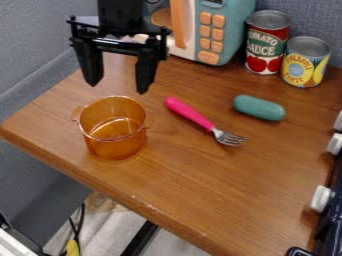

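My gripper [119,76] hangs at the upper left over the wooden table, its two black fingers apart with nothing between them, above and behind the orange transparent pot [114,127]. To its right on the table lie a fork with a pink handle [190,114] and a teal cylindrical object [259,107].
A teal toy microwave [203,25] stands at the back, beside a tomato sauce can [266,46] and a yellow can [305,63]. A dark appliance with white knobs [327,210] is at the right edge. The table's front middle [227,190] is clear.
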